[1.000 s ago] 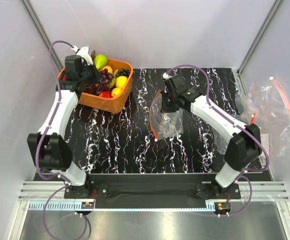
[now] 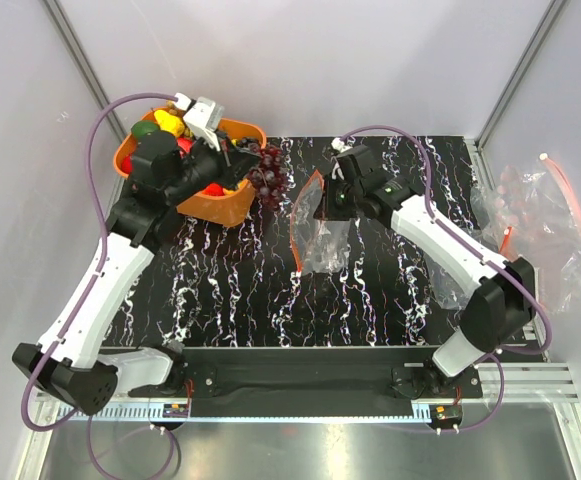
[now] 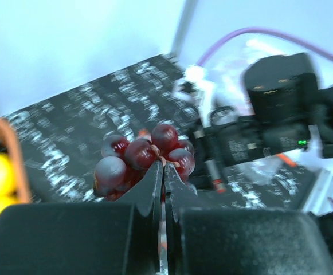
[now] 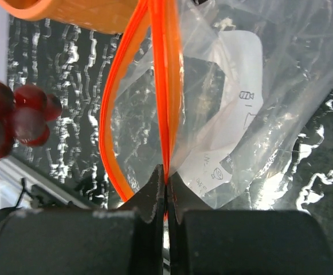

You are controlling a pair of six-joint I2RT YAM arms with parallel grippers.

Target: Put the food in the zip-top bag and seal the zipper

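Observation:
A bunch of dark red grapes (image 2: 268, 177) hangs by its stem from my left gripper (image 2: 238, 162), at the right rim of the orange basket. In the left wrist view the fingers are shut on that stem, with the grapes (image 3: 140, 154) just beyond the fingertips. My right gripper is shut on one orange zipper edge of the clear zip top bag (image 4: 235, 91). The bag's mouth gapes toward the left, its other orange edge bowed away. Inside the bag only a white printed label shows. The grapes appear at the left of the right wrist view, apart from the bag.
The orange basket (image 2: 228, 207) of food stands at the back left, partly behind my left arm. More clear bags (image 2: 540, 220) lie at the right side. Dark marbled table (image 2: 240, 290) is bare in the front middle.
My left gripper has carried the grapes up out of the basket and to the right, toward the bag. The right gripper and the bag have shifted slightly left.

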